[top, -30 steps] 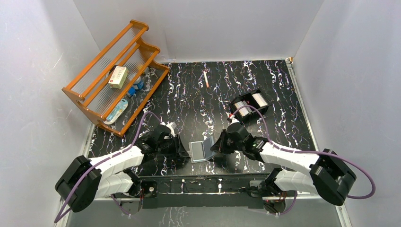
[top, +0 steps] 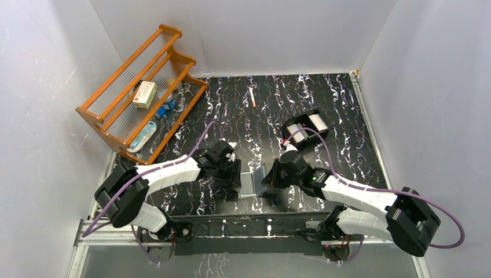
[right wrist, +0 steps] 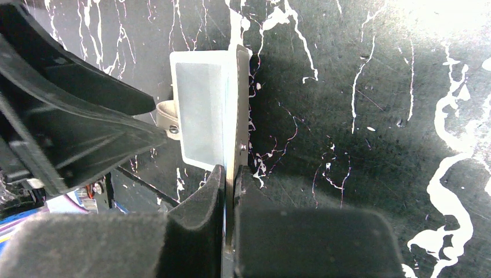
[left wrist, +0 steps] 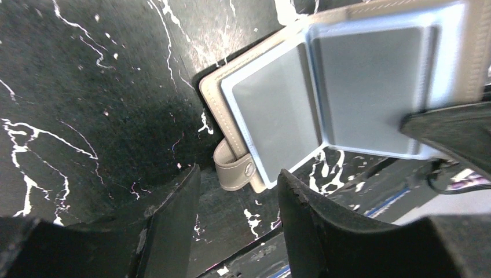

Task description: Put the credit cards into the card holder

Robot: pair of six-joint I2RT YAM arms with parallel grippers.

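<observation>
The card holder [top: 247, 185] lies spread open near the table's front, beige outside with clear grey pockets [left wrist: 278, 104] and a snap strap [left wrist: 234, 169] at its left edge. Its right half tilts up, and my right gripper is shut on that cover. My left gripper [top: 237, 174] is open at the holder's left side; in the left wrist view the strap shows just beyond the gap between its fingers, with nothing gripped. The cards [top: 297, 133] appear as pale stacks in a black box at the right rear; single cards cannot be made out.
A black divided box [top: 323, 132] stands at the right rear. On the left is a wooden rack [top: 191, 79] with a small carton [top: 145, 94] on it. A thin pen-like stick [top: 252, 97] lies at the back; the table's middle is clear.
My left gripper has moved right, up to the holder's left side. The holder and my right gripper have shifted slightly right.
</observation>
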